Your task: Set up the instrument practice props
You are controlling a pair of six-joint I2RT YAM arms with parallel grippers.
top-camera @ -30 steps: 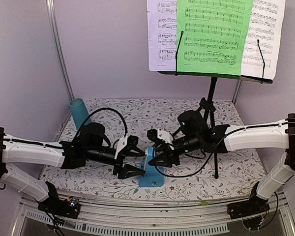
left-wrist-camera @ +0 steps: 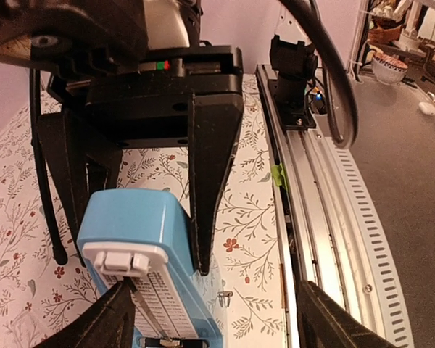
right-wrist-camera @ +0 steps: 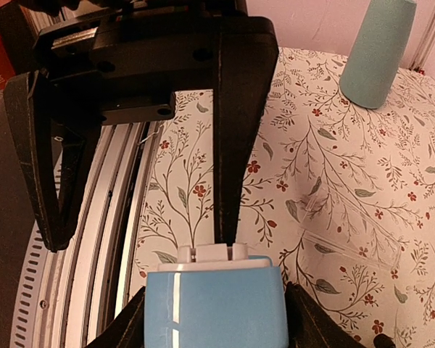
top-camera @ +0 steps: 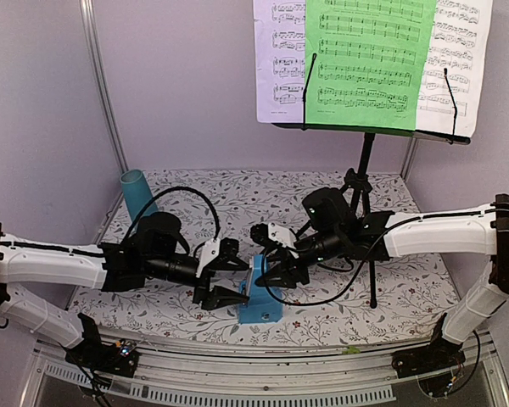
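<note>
A blue metronome [left-wrist-camera: 134,217] with a white scale front stands on the floral surface. My right gripper [top-camera: 276,275] is shut on its upper part, one finger [left-wrist-camera: 206,174] along each side. Right in front of the white face is my left gripper [top-camera: 237,284], its fingers apart and nothing seen between them. One left finger [right-wrist-camera: 235,145] reaches down close to the white catch [right-wrist-camera: 212,253] at the metronome's top; whether it touches cannot be told. The pendulum rod [left-wrist-camera: 156,304] lies along the scale, partly in shadow. A winding key [left-wrist-camera: 225,297] sticks out low on the side.
A clear flat panel [right-wrist-camera: 351,228] lies on the floral cloth. The blue-green cup [top-camera: 137,193] stands at the back left. A music stand [top-camera: 365,157] with sheet music rises behind my right arm. A metal rail [top-camera: 237,348] borders the front.
My right gripper and the metronome have shifted very slightly left. The left gripper is almost unmoved, its lower finger a touch different in angle.
</note>
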